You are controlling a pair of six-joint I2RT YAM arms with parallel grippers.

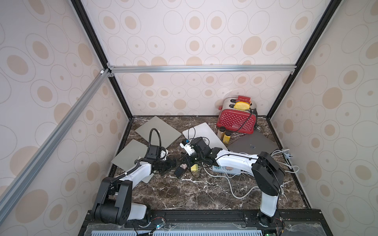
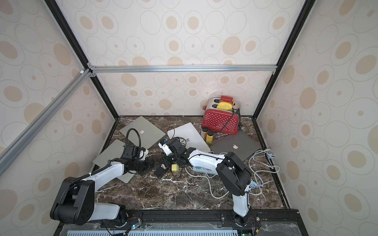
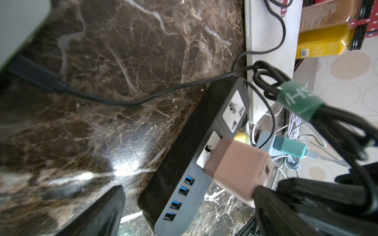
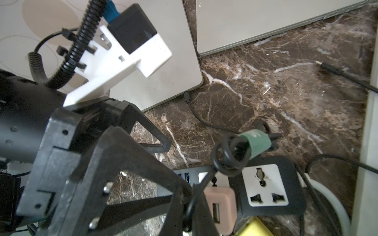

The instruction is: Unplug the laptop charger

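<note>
The black power strip [image 3: 170, 198], with blue USB ports, lies on the marble table, a pink adapter [image 3: 238, 167] in one socket. My right gripper is shut on a black cable, which leads to a coil with a green band [image 4: 256, 141] above the strip. My left gripper is open beside the strip with nothing held, the pink adapter near its fingers. A black cable runs across the table toward a closed laptop [image 4: 153, 78].
Several laptops [image 1: 157, 129] lie behind and left. A red toaster [image 1: 236, 120], two bottles [image 1: 226, 137], a yellow adapter [image 1: 194, 168] and tangled white cables [image 2: 271, 169] crowd the back and right. The front middle is fairly clear.
</note>
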